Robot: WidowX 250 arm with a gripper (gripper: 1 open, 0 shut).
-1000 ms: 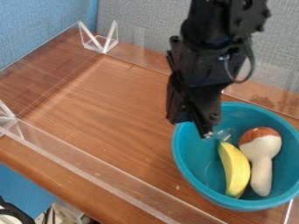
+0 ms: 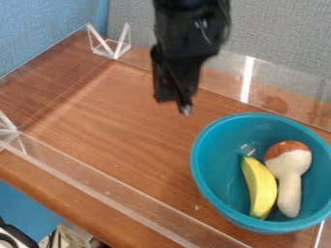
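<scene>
My black gripper (image 2: 184, 102) hangs high over the middle-back of the wooden table, blurred, its fingertips close together with nothing visible between them. Below and to the right sits a teal bowl (image 2: 220, 199) holding a yellow banana (image 2: 258, 186) and a toy mushroom (image 2: 289, 179) with a reddish-brown cap and pale stem.
The wooden table (image 2: 104, 116) is bare on the left and middle. Clear plastic edging runs along its sides, with a clear plastic bracket (image 2: 110, 44) at the back left. A grey wall stands behind.
My gripper has moved up and leftward, away from above the bowl. The banana and mushroom stay where they were in the bowl.
</scene>
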